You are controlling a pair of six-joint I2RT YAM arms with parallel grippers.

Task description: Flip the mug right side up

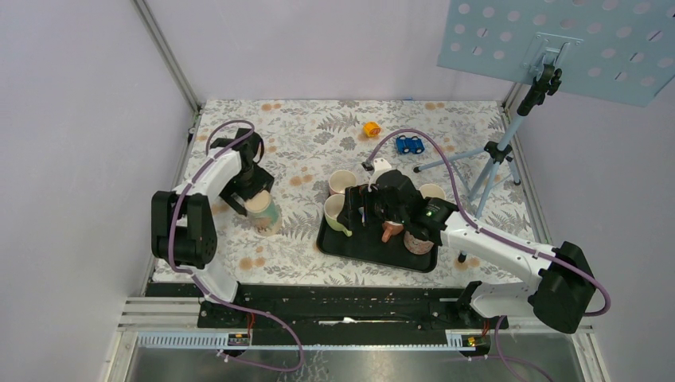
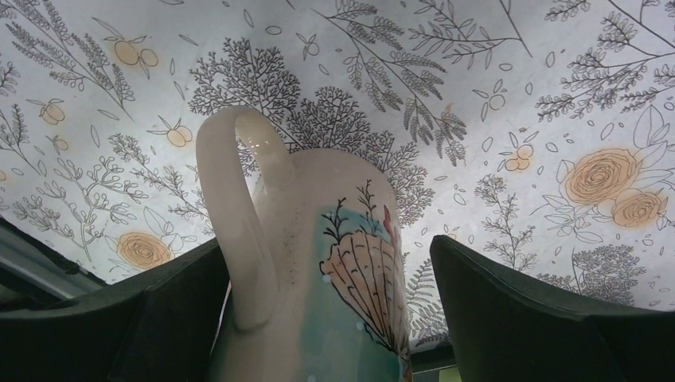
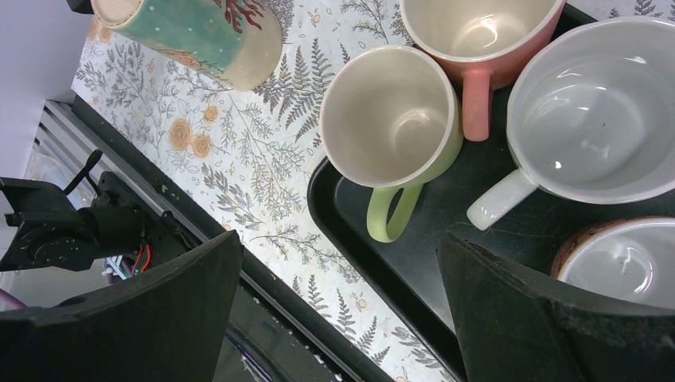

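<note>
A cream mug with teal decoration (image 1: 265,215) stands bottom-up on the left of the floral table, its pale base facing the top camera. My open left gripper (image 1: 245,195) is down over it; in the left wrist view the mug's body (image 2: 350,278) and handle (image 2: 243,231) lie between the open fingers. The mug shows also in the right wrist view (image 3: 207,36). My right gripper (image 1: 354,208) is open above the tray of mugs, nothing held between its fingers.
A black tray (image 1: 370,255) holds several mugs, including green (image 3: 382,119), pink (image 3: 476,95) and white (image 3: 589,119) ones. An orange toy (image 1: 371,129), a blue toy (image 1: 409,145) and a tripod (image 1: 499,151) are behind and right. The table's back left is clear.
</note>
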